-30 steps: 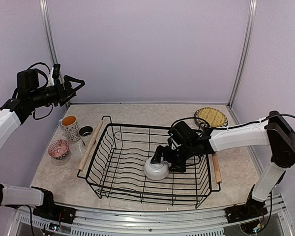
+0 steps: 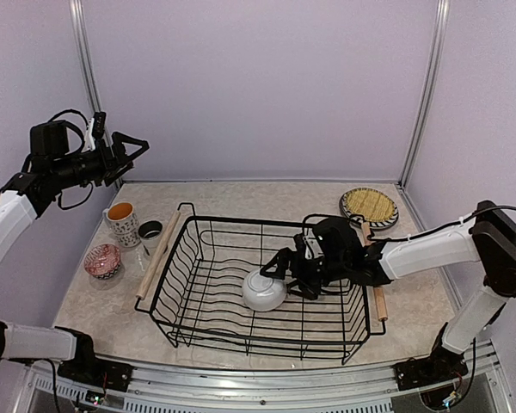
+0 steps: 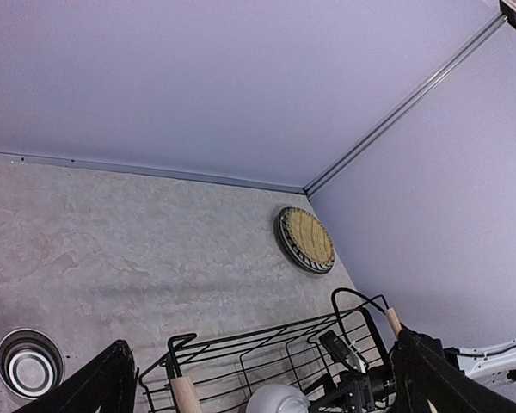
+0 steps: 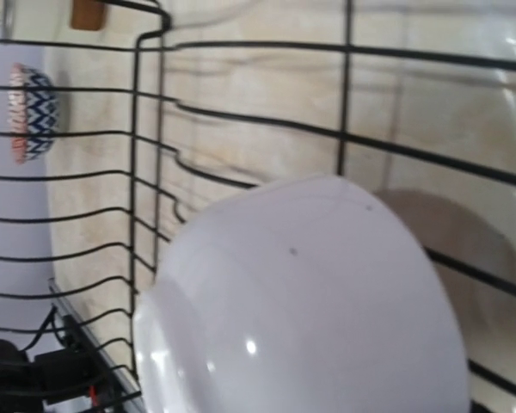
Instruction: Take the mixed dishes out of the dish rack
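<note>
A glossy white bowl (image 2: pixel 262 295) lies upside down on the wires of the black dish rack (image 2: pixel 208 331); it fills much of the right wrist view as a white bowl (image 4: pixel 310 301). Just above its right side in the top view is my right gripper (image 2: pixel 291 275), its fingers apart; whether they touch the bowl cannot be told, and no fingertips show in the right wrist view. High over the counter's left end, my left gripper (image 2: pixel 136 158) stands open and empty, with its dark fingers (image 3: pixel 99 387) wide apart in its own wrist view.
Left of the rack stand a patterned mug (image 2: pixel 121 225), a dark-mouthed cup (image 2: pixel 150 237) and a red-pink bowl (image 2: pixel 102 261). A round, yellow-centred piece with a black-and-white rim lies at the back right. Wooden handles (image 2: pixel 155 267) edge the rack. Behind it, the counter's middle is clear.
The white bowl has shifted slightly left across the rack. My right gripper has turned a little and its wrist has moved right. The left arm has stayed still.
</note>
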